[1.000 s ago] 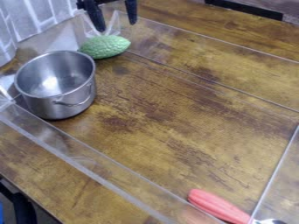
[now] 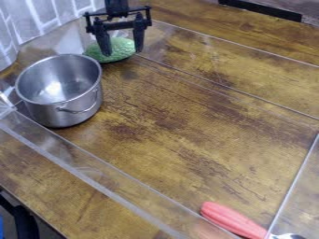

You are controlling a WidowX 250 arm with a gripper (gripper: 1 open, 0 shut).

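The black gripper (image 2: 121,44) is at the upper left, open, with its fingers pointing down in front of a pale green, textured oblong object (image 2: 112,54). Whether the fingers touch it cannot be told. A steel pot (image 2: 60,86) with a side handle sits on the wooden counter (image 2: 200,121) in front of and left of the green object, its inside empty as far as it shows.
A red-handled utensil (image 2: 230,219) lies at the bottom right, its metal end cut off by the frame. A patterned backsplash (image 2: 32,23) borders the left. The middle and right of the counter are otherwise clear.
The gripper has come down from the top edge to the green object, now partly covering it. The pot and red-handled utensil have not moved.
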